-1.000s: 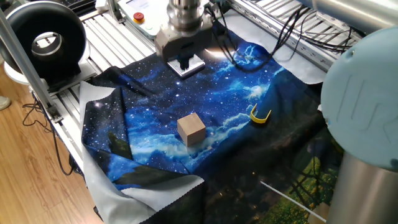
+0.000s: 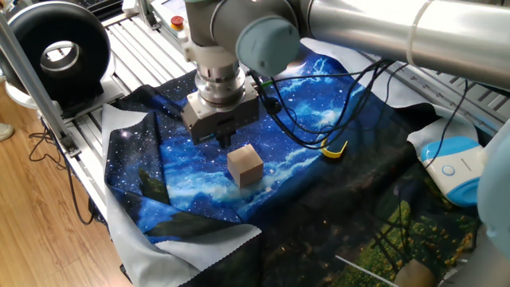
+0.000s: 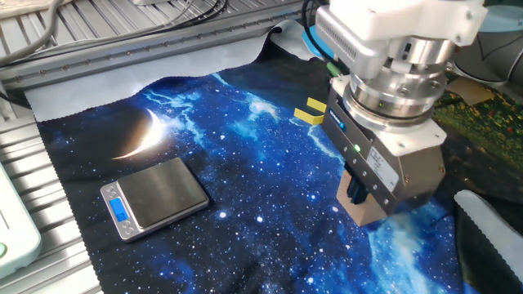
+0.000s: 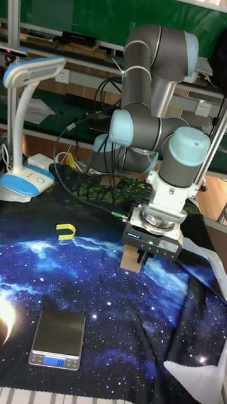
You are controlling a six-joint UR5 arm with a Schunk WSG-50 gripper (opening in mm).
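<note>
A plain wooden cube [image 2: 245, 165] rests on the dark blue starry cloth. My gripper [image 2: 225, 142] hangs pointing down, a little above the cube and, in exterior view 1, slightly behind and left of it. From exterior view 2, the gripper's dark fingers [image 3: 357, 189] overlap the cube [image 3: 359, 211] and hide part of it; exterior view 3 has the fingers [image 4: 142, 257] in front of the cube [image 4: 130, 259] as well. The fingertips look close together, but their gap cannot be made out. Nothing shows held between them.
A small digital scale [image 3: 167, 196] with an empty plate lies on the cloth; its display reads near zero. Beyond the cube is a yellow U-shaped piece [image 4: 65, 232]. A white and blue lamp [image 4: 27, 178] stands at the cloth's edge. Open cloth separates scale and cube.
My gripper has moved from above the scale toward the cube, forward in exterior view 1. The cube and the yellow piece have stayed in place.
</note>
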